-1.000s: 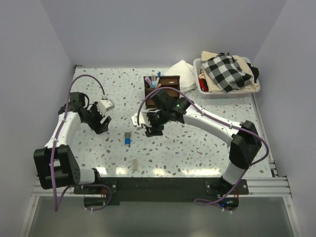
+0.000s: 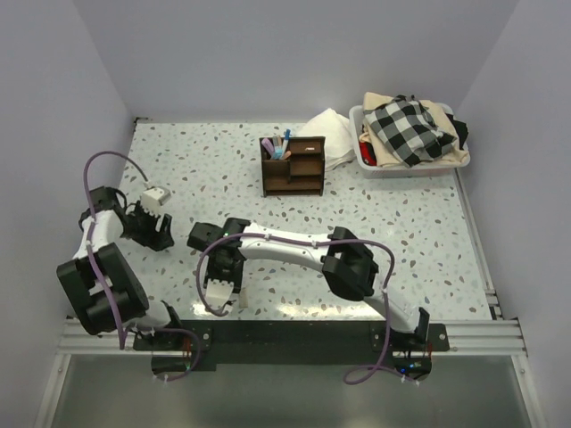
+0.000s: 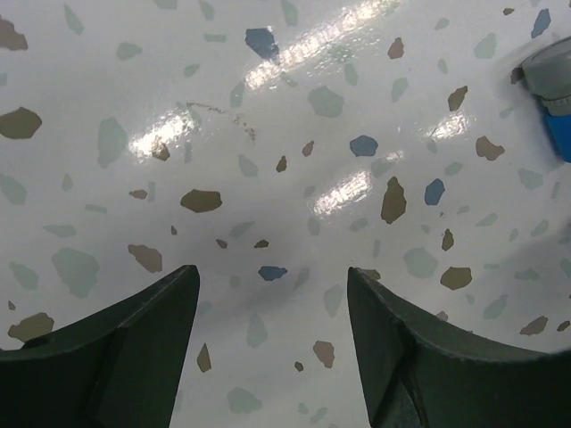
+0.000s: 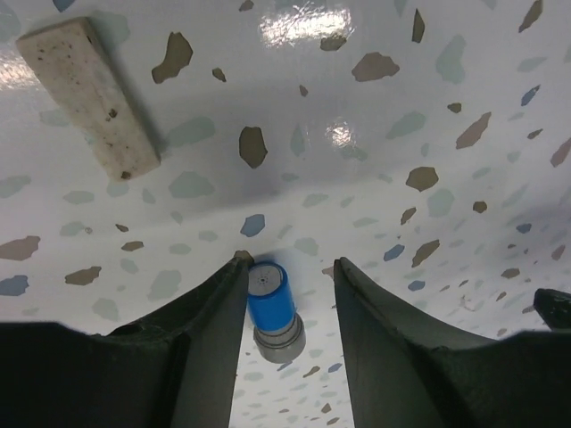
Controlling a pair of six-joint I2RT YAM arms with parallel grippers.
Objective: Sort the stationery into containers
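The brown wooden organizer [image 2: 292, 184] stands at the back centre with pens and other items in its compartments. In the right wrist view a blue cylinder with a silver end [image 4: 271, 306] lies under the fingertips of my right gripper, which is open. A beige block [image 4: 87, 98] lies above it in that view. My left gripper is open over bare table at the left, with the blue cylinder [image 3: 550, 80] at the upper right edge of its view.
A white bin [image 2: 397, 171] of folded cloths stands at the back right. A white cloth [image 2: 329, 134] lies behind the organizer. The right part of the table is clear.
My right gripper has swept left and toward the front, over the blue cylinder near the beige block. My left arm has moved left, away from the middle.
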